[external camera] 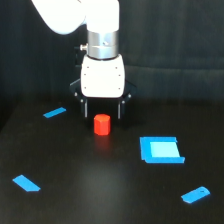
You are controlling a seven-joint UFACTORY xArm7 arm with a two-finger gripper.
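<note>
A small red block (102, 125) stands upright on the dark table, a little left of the middle in the camera view. My gripper (102, 110) points down right above it in the picture, one dark finger to each side. The fingers are open and wider than the block, with a gap showing on both sides. How far down the fingertips reach beside the block is hard to tell against the dark background.
To the right lies a pale blue square (163, 149) framed in blue tape. Short blue tape strips mark the table at the left rear (54, 112), left front (26, 184) and right front (195, 195). The front middle is clear.
</note>
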